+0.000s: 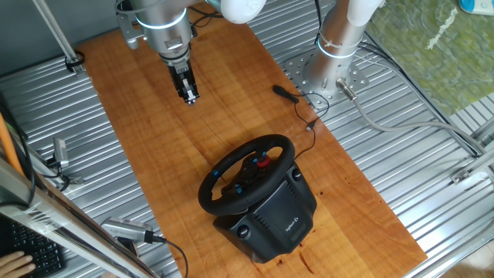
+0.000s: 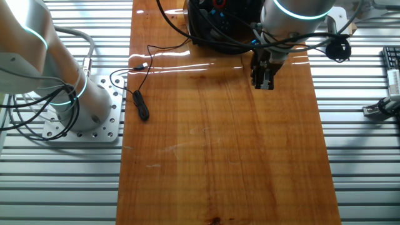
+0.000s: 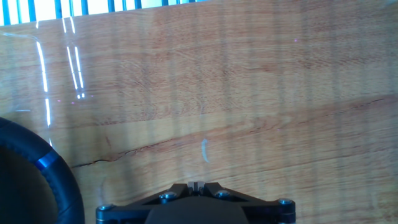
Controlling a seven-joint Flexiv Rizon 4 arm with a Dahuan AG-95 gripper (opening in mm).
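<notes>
A black steering wheel (image 1: 247, 176) on its black base rests on the wooden tabletop (image 1: 147, 116), towards the near end in exterior view 1. Only part of its rim (image 3: 65, 186) enters the wrist view, at lower left. Above bare wood, clear of the wheel, hangs my gripper (image 1: 191, 100). Its fingertips meet in the wrist view, so the gripper is shut, and nothing shows between them. In exterior view 2 the gripper (image 2: 262, 85) points down, and the arm and its cables partly hide the wheel (image 2: 228, 25).
A bundled black cable (image 2: 141, 105) lies near the table edge by the arm's base (image 1: 332, 69). A camera (image 1: 127, 229) on a stand is beside the opposite edge. A person's hand (image 1: 14, 264) is on a keyboard at lower left. Much of the wood is bare.
</notes>
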